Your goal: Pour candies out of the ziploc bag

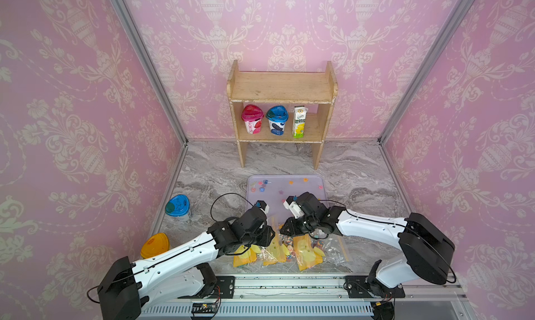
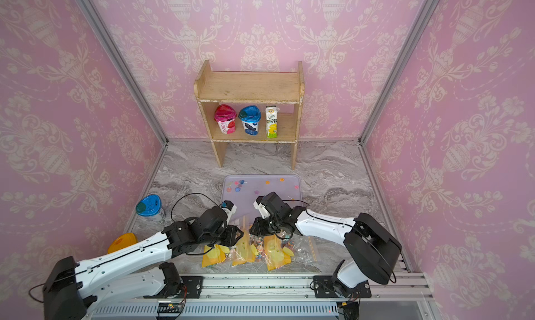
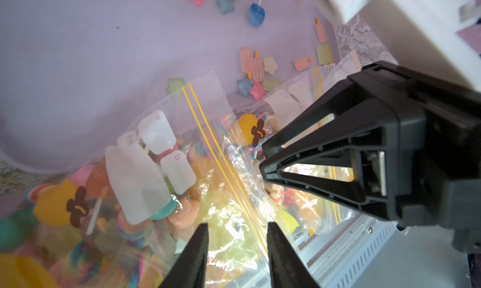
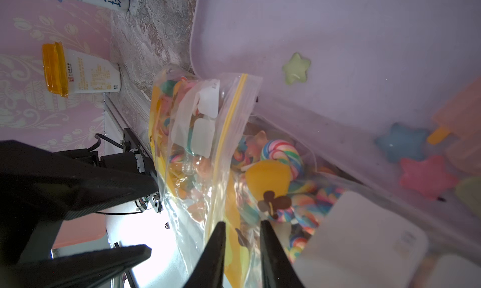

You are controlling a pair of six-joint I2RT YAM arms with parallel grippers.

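Several clear ziploc bags [image 1: 306,253] full of colourful candies lie in a row along the front, overlapping the near part of the purple tray [image 1: 284,186]. My left gripper stands open over a bag with yellow zip lines. My right gripper hangs open above the bags, close to the yellow seal of one. The two grippers face each other near the middle, and the right one's black body fills the right of the left wrist view. A few loose star and popsicle candies [image 3: 225,3] lie on the tray.
A wooden shelf [image 1: 281,86] at the back holds two cups and a carton [image 1: 298,122]. A blue-lidded container [image 1: 177,205] and a yellow-lidded one [image 1: 154,245] stand at the left. The marble counter is clear behind the tray and at the right.
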